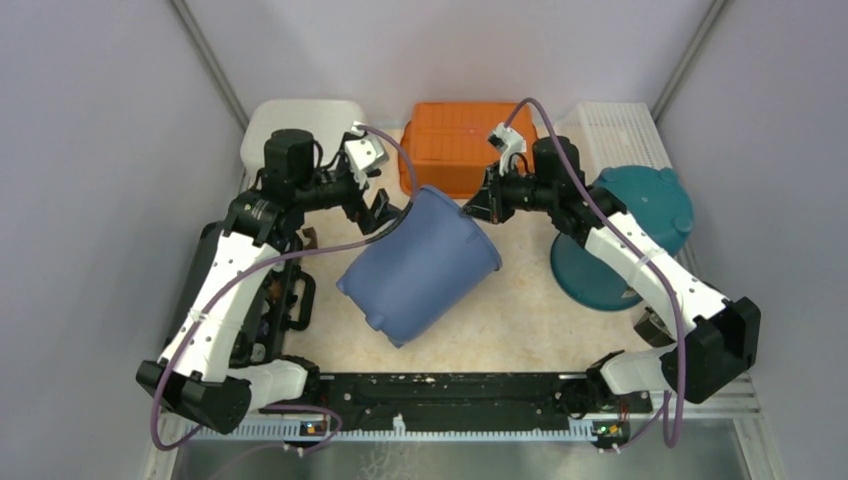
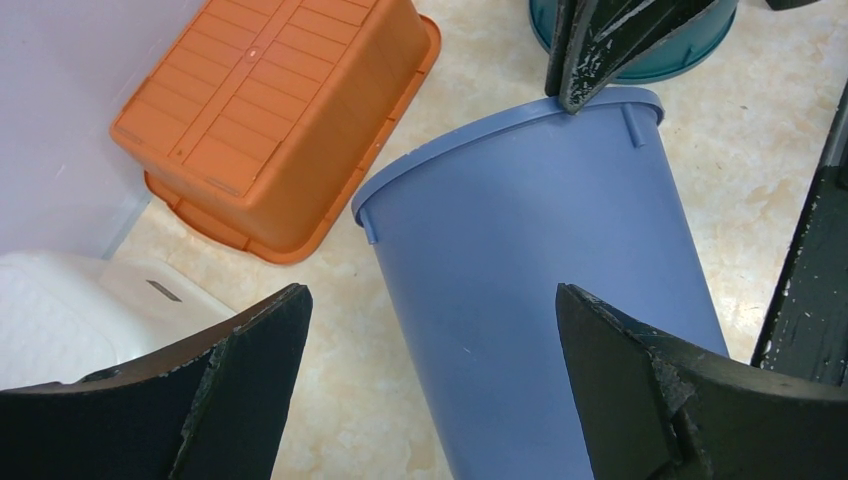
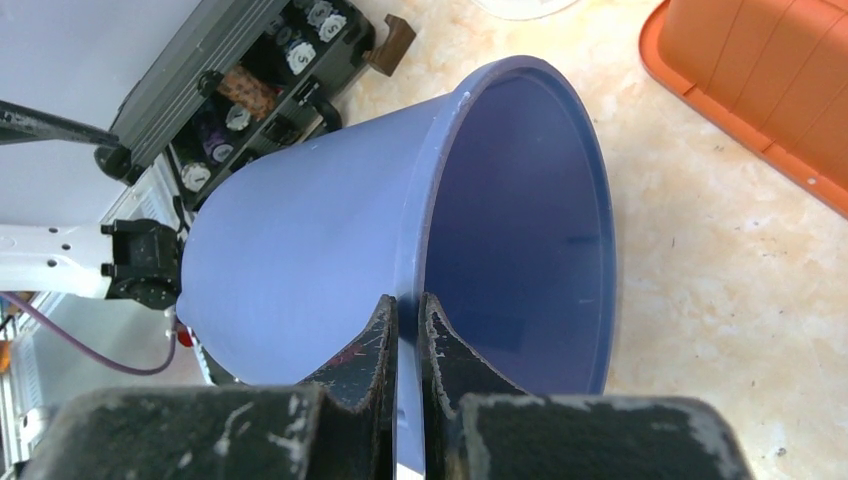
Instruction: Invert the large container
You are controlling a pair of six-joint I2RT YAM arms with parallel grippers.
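The large blue container (image 1: 425,265) lies tipped on its side at the middle of the table, its mouth toward the upper right in the top view. My right gripper (image 1: 474,210) is shut on its rim; in the right wrist view the fingertips pinch the rim (image 3: 413,230), with the hollow inside showing to the right. Over the upper left of the container stands my left gripper (image 1: 390,212), open. Between its spread fingers in the left wrist view, the container's wall (image 2: 500,270) and some bare table show, with nothing held.
Behind stands an upturned orange bin (image 1: 465,145), with a white bin (image 1: 300,120) to its left. A teal container (image 1: 645,210) is at the right, and an open black toolbox (image 1: 265,310) at the left. Bare table (image 1: 510,330) lies right of the blue container.
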